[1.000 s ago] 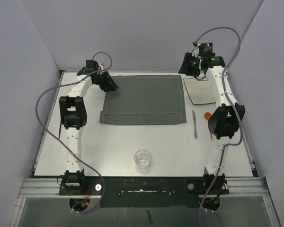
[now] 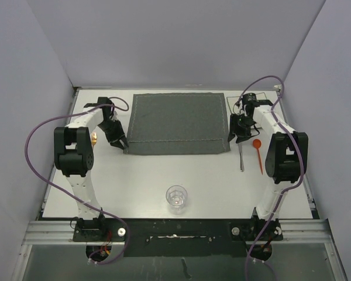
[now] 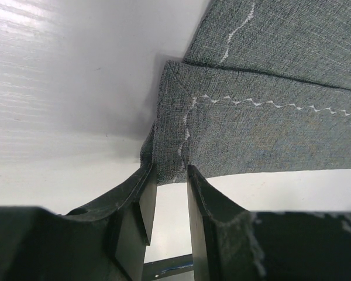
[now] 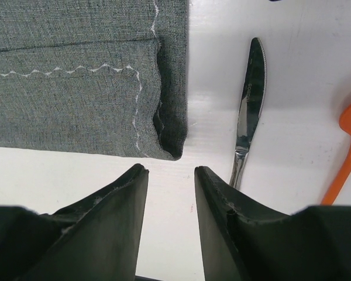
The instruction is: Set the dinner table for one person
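Observation:
A dark grey cloth lies at the back middle of the table, its front edge folded over in a strip. My left gripper is at the strip's left front corner, fingers partly open, the cloth edge close by its left fingertip; whether they touch I cannot tell. At the right front corner, my right gripper stands open just in front of the cloth, nothing between its fingers. A knife and an orange spoon lie right of the cloth. Near the table's front stands a clear glass.
Partly behind the right arm is a white square plate with a dark rim. A gold-coloured utensil shows beside the left arm. Bare white table lies between the cloth and the glass.
Both grippers have come forward from the back of the table to the cloth's front corners, the right one sinking more than the left. The cloth looks unmoved.

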